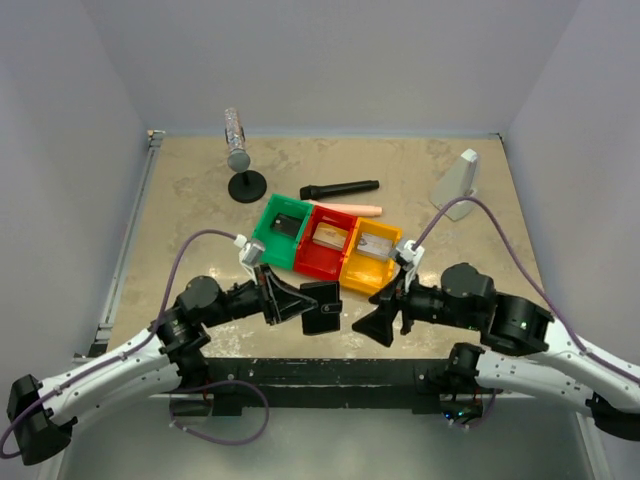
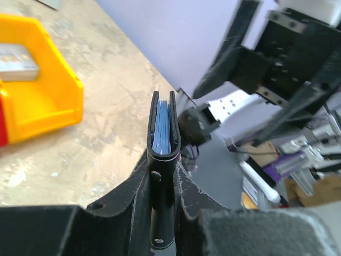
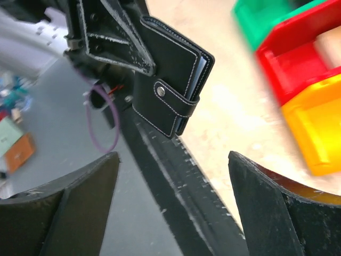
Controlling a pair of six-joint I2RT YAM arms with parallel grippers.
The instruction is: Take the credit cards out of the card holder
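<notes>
A black leather card holder (image 1: 322, 318) is held upright by my left gripper (image 1: 293, 305), which is shut on it near the table's front edge. In the left wrist view the holder (image 2: 162, 176) stands end-on, with blue cards (image 2: 162, 133) visible inside its top. The right wrist view shows the holder's snap strap (image 3: 173, 101) lying across its side. My right gripper (image 1: 385, 315) is apart from the holder, to its right, with its fingers open and nothing between them.
Behind sit green (image 1: 277, 250), red (image 1: 315, 263) and orange (image 1: 365, 272) bins with small items. A microphone (image 1: 340, 188), a pink cylinder, a lamp on a black stand and a white stand (image 1: 455, 190) are at the back.
</notes>
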